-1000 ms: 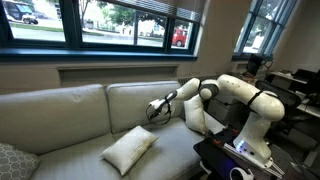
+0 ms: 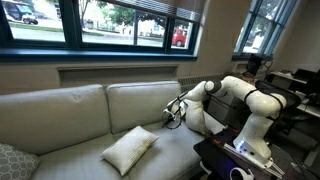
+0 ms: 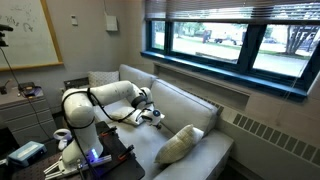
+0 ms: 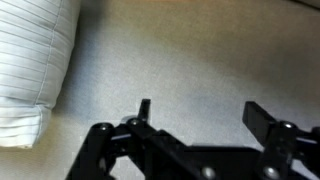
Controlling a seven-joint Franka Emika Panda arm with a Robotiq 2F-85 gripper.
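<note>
Over the seat of a light grey sofa [image 2: 75, 163], my gripper stands open, with its two dark fingers well apart. Only bare grey upholstery shows between them in the wrist view. A white striped pillow [image 4: 35, 60] fills the left edge of that view, clear of the fingers. From outside, this pillow [image 2: 130, 148] appears to lie tilted on the seat near the middle of the sofa, apart from the gripper [image 2: 172, 122]. In the second exterior view the pillow [image 3: 180, 145] lies to the right of the gripper [image 3: 157, 122].
Another pale cushion [image 2: 195, 115] rests at the sofa's right end, close beside the arm. A patterned grey pillow [image 2: 15, 162] sits at the far left. The sofa's backrest [image 2: 60, 118] runs along the window wall. Bare seat lies between the pillows.
Over the last second my gripper has drawn back to the right in exterior view 1, toward the arm's base and a little lower. The pillows have stayed in place.
</note>
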